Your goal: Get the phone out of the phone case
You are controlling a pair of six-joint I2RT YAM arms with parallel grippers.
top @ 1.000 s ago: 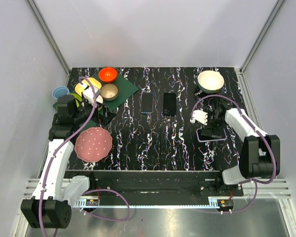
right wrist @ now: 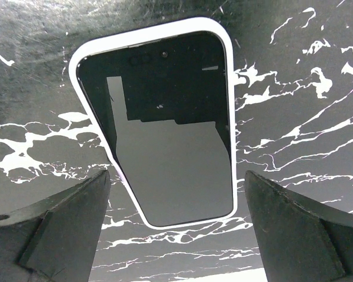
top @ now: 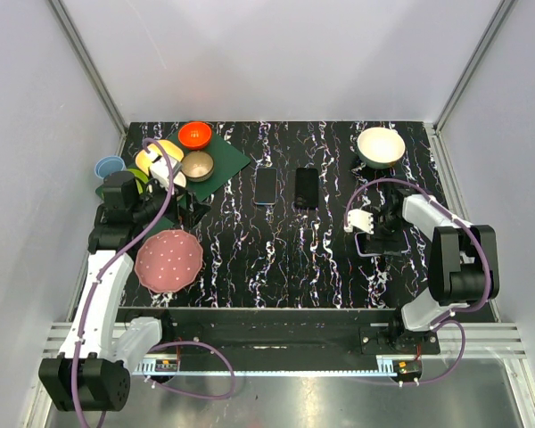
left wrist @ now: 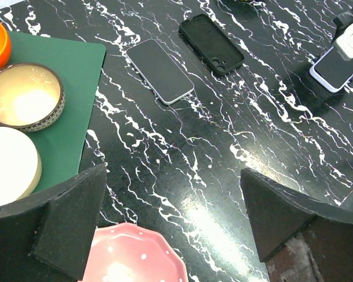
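A dark-screened phone with a white-lilac rim [right wrist: 165, 132] lies flat at the right of the table, and I cannot tell whether that rim is a case. Over it my right gripper [top: 385, 242] stands open, its fingers [right wrist: 76, 226] apart on either side of the phone's lower end in the right wrist view. At the middle back lie a thin silver-edged phone [left wrist: 159, 71] and, separate beside it, a black phone case [left wrist: 210, 42] with a camera cutout, looking empty. My left gripper [top: 192, 212] hangs open at the left, nothing between its fingers.
A pink plate [top: 168, 261] lies below the left gripper. Several bowls, including an orange bowl [top: 194, 135], stand on or by a green mat [top: 230, 166] at back left. A cream bowl [top: 381, 146] stands at back right. The table's centre front is clear.
My right gripper has shifted slightly toward the table's front over the white-rimmed phone, its arm's elbow moving a little inward. The left arm and the other objects have stayed put.
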